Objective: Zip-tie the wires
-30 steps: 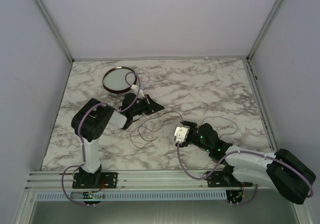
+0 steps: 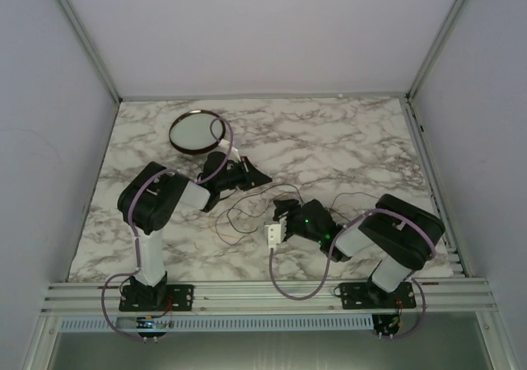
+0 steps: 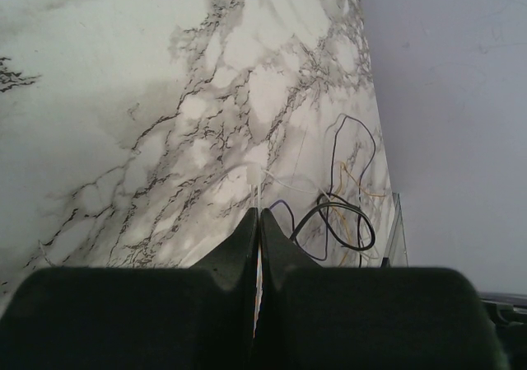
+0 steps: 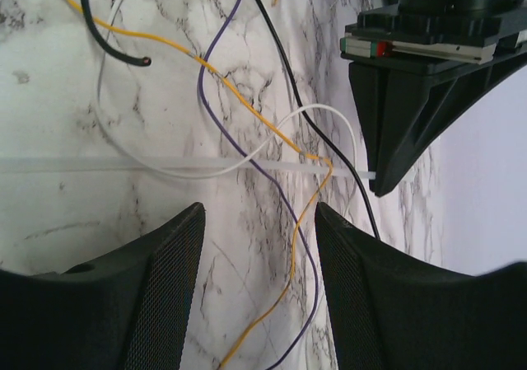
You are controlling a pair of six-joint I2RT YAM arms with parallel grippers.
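Observation:
Loose wires lie on the marble table: a yellow wire [image 4: 290, 267], a purple wire [image 4: 212, 119], a black wire [image 4: 292, 86] and a white wire [image 4: 198, 175]. A translucent zip tie [image 4: 58, 163] runs horizontally beneath them in the right wrist view. My left gripper is shut, with a thin pale strip showing at its tips. My right gripper hangs low over the wires, fingers apart with nothing gripped between them, the yellow and purple wires passing below the gap.
A dark-rimmed round tray [image 2: 177, 123] sits at the back left. The marble table [image 2: 346, 147] is clear at the back right. Walls border the table on the sides.
My right arm has moved leftward and its forearm has swung up over the table. The left arm has stayed nearly still.

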